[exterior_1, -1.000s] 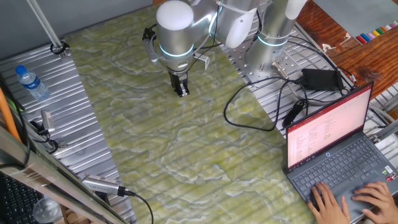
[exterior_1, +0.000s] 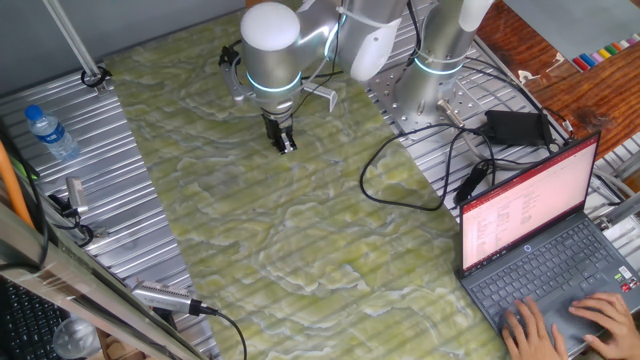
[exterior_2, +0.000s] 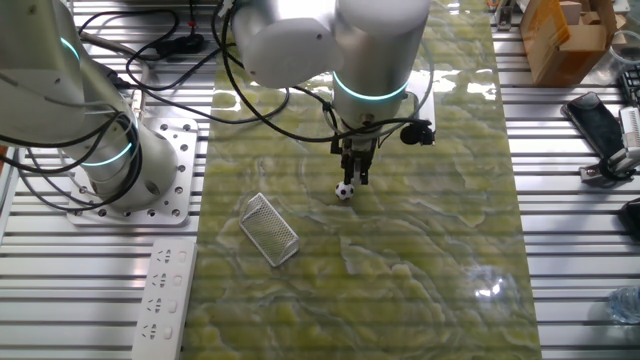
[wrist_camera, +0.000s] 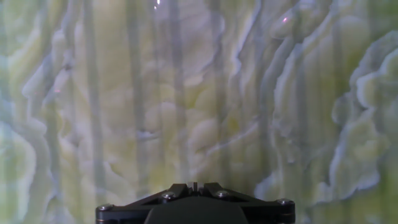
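My gripper points down over the green marbled mat, left of the arm's base. In the wrist view the gripper looks shut, its black tips close together at the bottom edge, and nothing shows between them. A small black-and-white ball appears right beside the gripper in exterior view 2; whether they touch I cannot tell. Neither exterior view 1 nor the wrist view shows the ball. To the lower left of the ball lies a white, perforated, grater-like piece, flat on the mat.
A laptop with a person's hands on it stands at the mat's right corner. A black cable loops onto the mat. A power strip lies beside the mat. A water bottle stands on the left. Much of the mat is clear.
In exterior view 1 my arm and gripper have shifted slightly to the left. Nothing else has visibly moved on the mat.
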